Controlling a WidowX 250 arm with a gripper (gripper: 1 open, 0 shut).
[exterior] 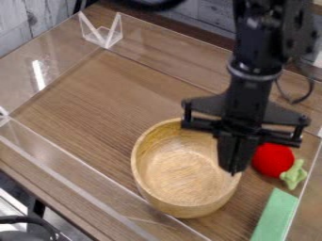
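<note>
The black gripper [234, 151] hangs over the right part of a round wooden bowl [170, 174], its lower end hiding part of the bowl's rim. It looks shut, with nothing visible held in it, though its fingertips are dark and hard to make out. A red tomato-like object [272, 160] with a green leafy top lies just right of the bowl, partly behind the gripper.
A green flat object [274, 222] lies at the lower right. A clear plastic V-shaped piece [101, 32] stands at the upper left. The wooden table [101, 94] is clear to the left and behind the bowl.
</note>
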